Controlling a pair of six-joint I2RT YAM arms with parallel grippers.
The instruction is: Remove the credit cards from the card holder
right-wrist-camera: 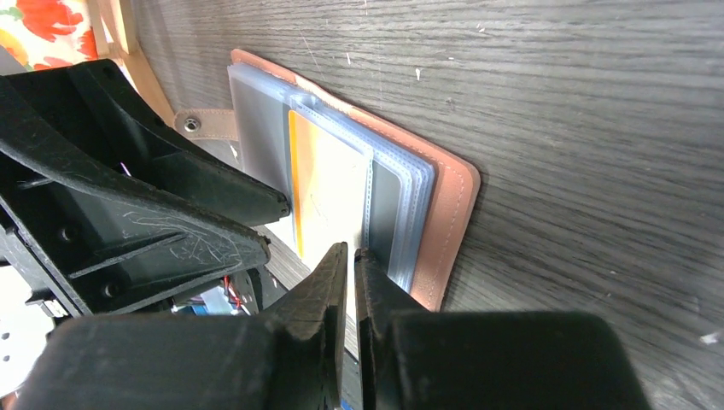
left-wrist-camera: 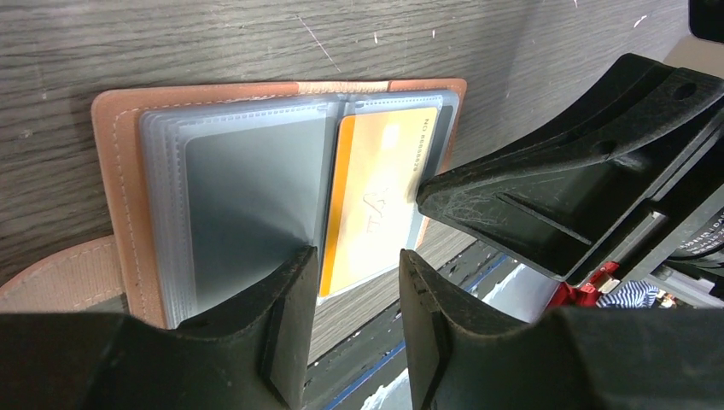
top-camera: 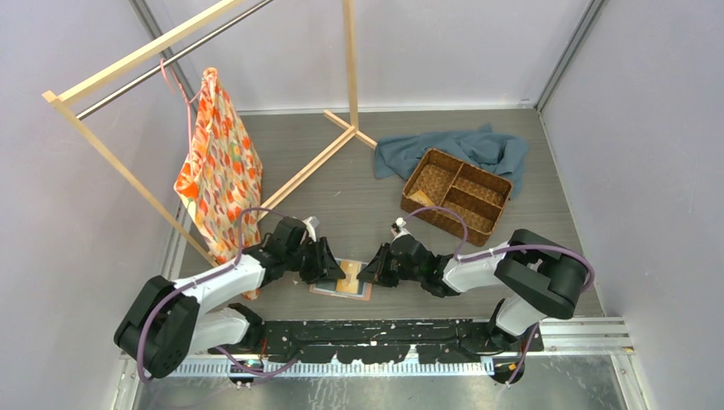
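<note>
The open card holder (left-wrist-camera: 128,205) lies flat on the floor between my grippers, with tan backing and clear sleeves. An orange-edged card (left-wrist-camera: 380,188) sits in the sleeve. My left gripper has its fingertips apart over the holder at the card's edge, nothing seen between them. My right gripper has its fingertips close together at the card's sleeve; whether they grip anything cannot be told.
A wicker basket (top-camera: 475,204) and blue cloth (top-camera: 499,154) lie at back right. A wooden frame (top-camera: 307,166) with a patterned cloth (top-camera: 218,162) stands left. Floor behind the holder is clear.
</note>
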